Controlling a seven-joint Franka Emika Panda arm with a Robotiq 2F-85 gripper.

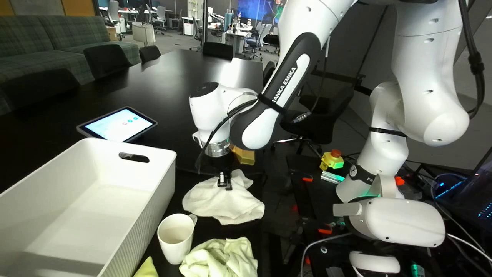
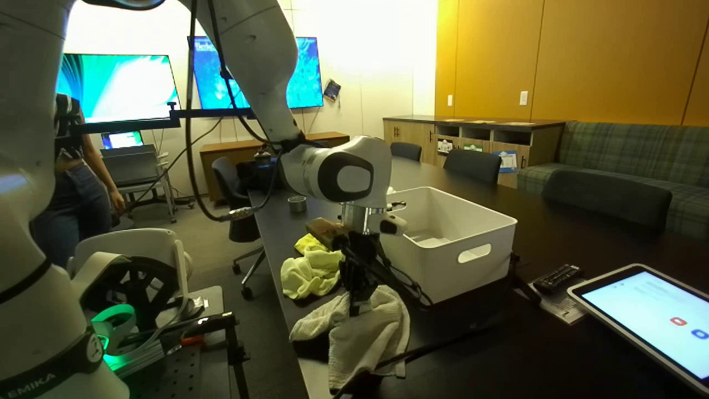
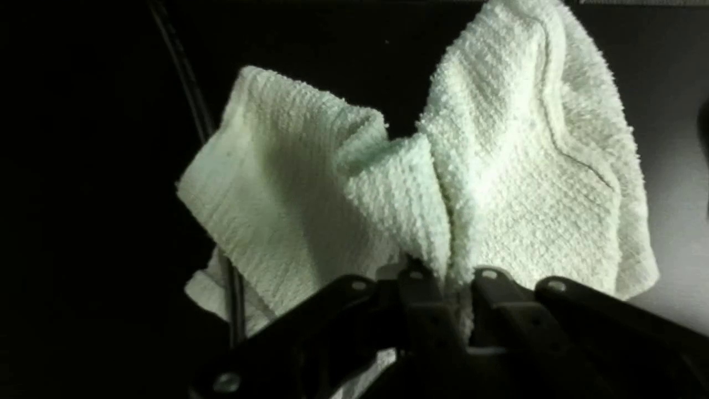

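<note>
A white towel (image 1: pixel 221 203) lies crumpled on the black table, and my gripper (image 1: pixel 224 181) is shut on a fold of it near the middle. In the wrist view the cloth (image 3: pixel 532 199) bunches up between the two fingertips and spreads out to both sides. Exterior view 2 shows the towel (image 2: pixel 372 339) draped below my gripper (image 2: pixel 355 307), its lower part hanging near the table's edge.
A white bin (image 1: pixel 159 173), empty inside as far as shows, stands left of the towel. Close by are a white mug (image 1: pixel 176 240) and a pale green cloth (image 1: pixel 221 261). A tablet (image 1: pixel 117 124) lies behind the bin. A cable (image 3: pixel 189 80) runs beside the towel.
</note>
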